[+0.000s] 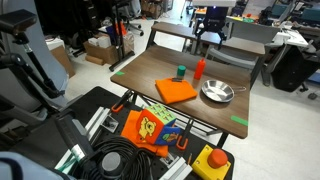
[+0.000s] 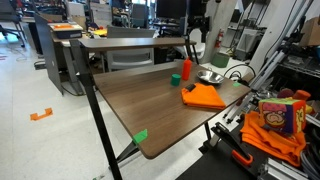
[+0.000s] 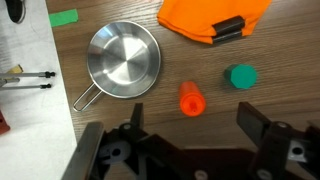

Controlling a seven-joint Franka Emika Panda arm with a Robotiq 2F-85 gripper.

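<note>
My gripper hangs open above the table's far side, over a red-orange bottle. In the wrist view the bottle's orange cap lies between the two wide-apart fingers and slightly ahead of them. Nothing is held. Beside the bottle stands a small green cup. A silver pan with a thin handle sits on the other side. An orange cloth lies flat on the brown table, with a small dark object at its edge.
Green tape patches mark the table's corners. A raised shelf board runs along the table's far side, close to the bottle. In front of the table lie a colourful toy cube and black cables. Bare wood shows left of the cloth.
</note>
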